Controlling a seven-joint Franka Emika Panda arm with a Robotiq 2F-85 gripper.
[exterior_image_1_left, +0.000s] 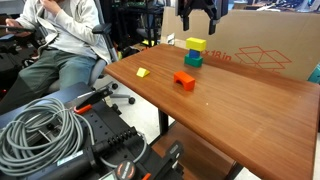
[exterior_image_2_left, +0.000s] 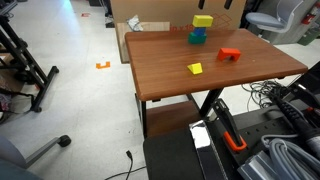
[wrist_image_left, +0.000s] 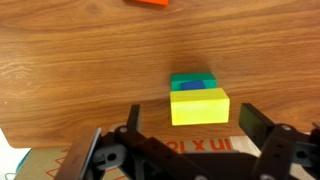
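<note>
Three blocks stand stacked near the table's far edge: a green block (exterior_image_1_left: 193, 62) at the bottom, a blue block (exterior_image_1_left: 194, 54) in the middle and a yellow block (exterior_image_1_left: 196, 44) on top. The yellow block sits slightly askew over the others. Directly above the stack hangs my gripper (exterior_image_1_left: 198, 22), open and empty, its fingertips clear of the yellow block. Seen from the wrist, the yellow block (wrist_image_left: 199, 107) lies between the two spread fingers, with the green block (wrist_image_left: 192, 78) and a bit of the blue block (wrist_image_left: 195, 86) showing past its edge.
An orange-red arch-shaped block (exterior_image_1_left: 184, 80) and a small yellow block (exterior_image_1_left: 143, 72) lie apart on the wooden table (exterior_image_1_left: 240, 105). A cardboard panel (exterior_image_1_left: 262, 42) stands behind the stack. Much of the table's right side is bare.
</note>
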